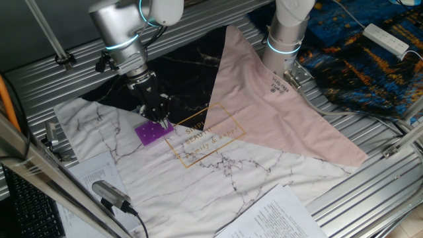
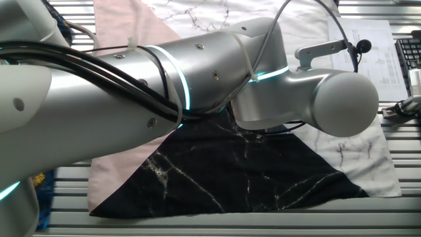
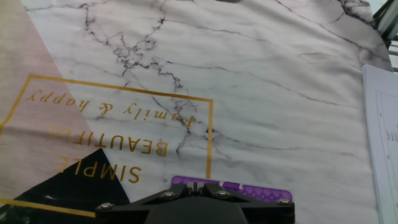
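A flat purple block (image 1: 153,134) with small pale marks rests on the white marble-print part of the cloth (image 1: 218,178). My gripper (image 1: 164,124) points down at the block's right end, its tips right over or against that edge. At the bottom of the wrist view, the gripper has its fingertips together, with nothing visible between them. Behind the fingers shows a strip of the purple block (image 3: 264,193), its near part covered by them. Whether the tips touch it, I cannot tell. The arm hides block and gripper in exterior view 2.
Paper sheets (image 1: 274,215) lie at the cloth's front edge. Printed paper (image 1: 99,175), a keyboard (image 1: 30,201) and a metal post (image 1: 46,162) stand to the left. A small clamp-like device (image 1: 111,194) trails a cable. Cloth right of the block is clear.
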